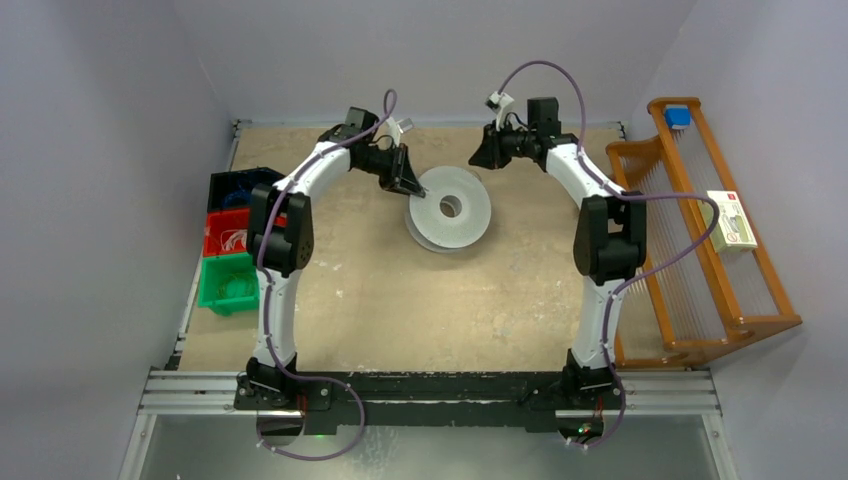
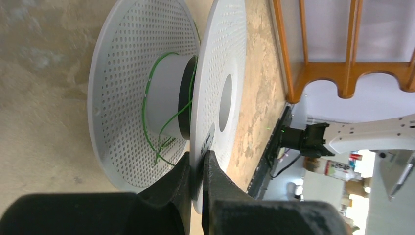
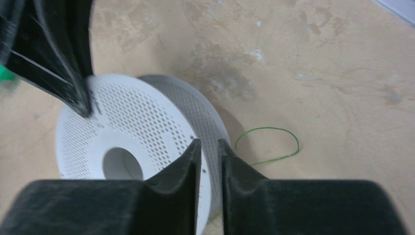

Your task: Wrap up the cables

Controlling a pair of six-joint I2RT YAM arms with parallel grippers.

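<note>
A white perforated spool point(image 1: 470, 220) is at the middle of the table, tilted, its two flanges apart. My left gripper is shut on the rim of its upper flange point(image 2: 220, 54). In the left wrist view, green cable point(image 2: 145, 100) runs loosely around the grey core point(image 2: 161, 95), some strands hanging slack. A loop of the green cable point(image 3: 266, 128) sticks out past the lower flange in the right wrist view. My right gripper is slightly open behind the spool's back edge, with no cable visible between its fingertips.
Black point(image 1: 230, 187), red point(image 1: 212, 235) and green point(image 1: 212, 285) bins with cables stand at the left edge. A wooden rack point(image 1: 660, 345) with a box point(image 1: 727, 220) fills the right side. The table's front half point(image 1: 440, 320) is clear.
</note>
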